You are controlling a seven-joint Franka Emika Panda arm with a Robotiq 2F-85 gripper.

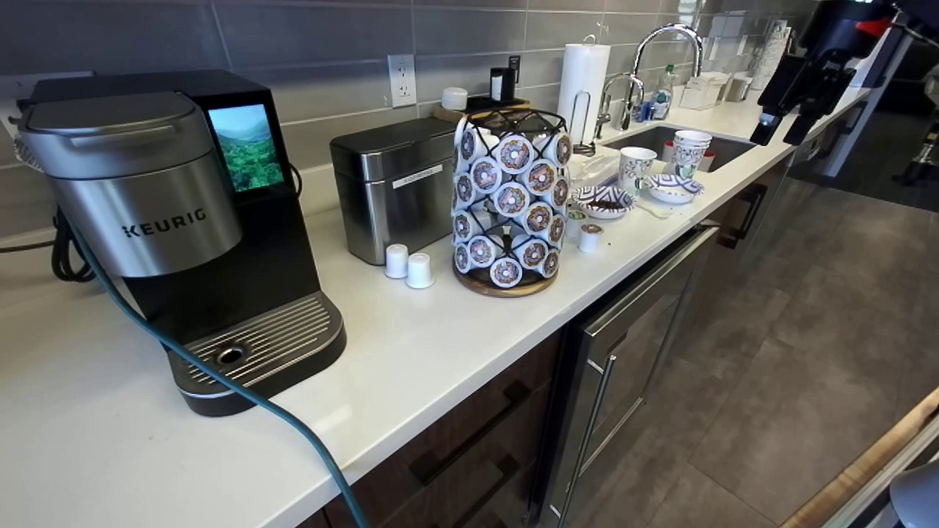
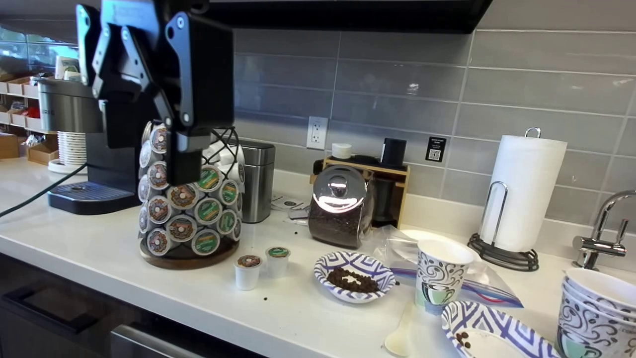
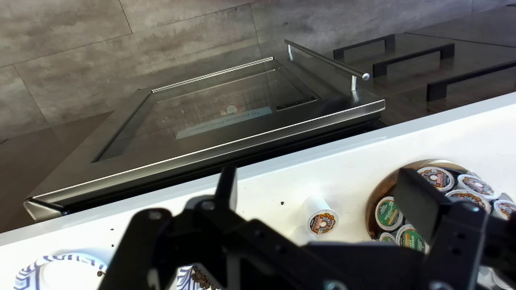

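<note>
My gripper hangs over the counter with its two fingers spread wide and nothing between them. In exterior view 1 the gripper shows at the upper right; in exterior view 2 it partly hides the pod carousel. Down on the counter, between the fingers as the wrist view looks, stands a white coffee pod with a brown-and-orange lid. A green-lidded pod is close beside that brown-lidded pod. The Keurig machine stands at the left in exterior view 1, its drip tray empty.
A patterned bowl holds coffee beans; a second bowl, a paper cup and a spoon lie nearby. Two white pods stand by a steel bin. A blue cable crosses the counter's front edge.
</note>
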